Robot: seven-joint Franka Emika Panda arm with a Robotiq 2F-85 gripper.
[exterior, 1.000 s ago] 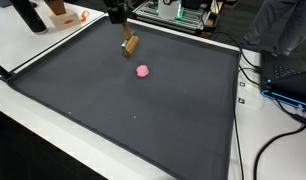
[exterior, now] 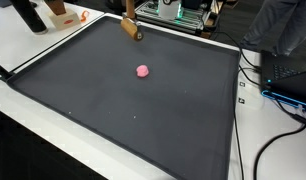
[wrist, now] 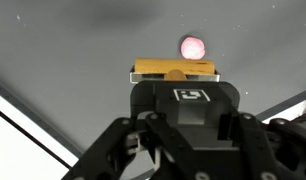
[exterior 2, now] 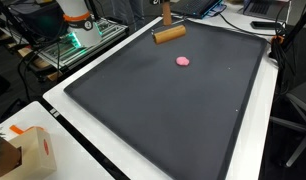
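A wooden mallet hangs from my gripper, which is shut on its handle [exterior 2: 166, 14]. The mallet's cylindrical head [wrist: 175, 66] lies crosswise ahead of the fingers in the wrist view. In exterior view 1 the head [exterior: 132, 29] is near the far edge of the dark board; in exterior view 2 the head [exterior 2: 170, 34] appears over the board's far left part. Whether it touches the board is hard to tell. A small pink round object [exterior: 142, 71] sits apart from it on the board. The gripper is mostly cut off in both exterior views.
The dark board [exterior: 143, 115] is otherwise clear, with wide free room toward its near side. A laptop [exterior: 287, 84] and cables stand beyond one side. Tape and boxes [exterior: 63, 16] lie at the far left in exterior view 1.
The mallet has moved toward the far edge in exterior view 1, away from the pink object. Its head has also turned. The pink object has stayed in place.
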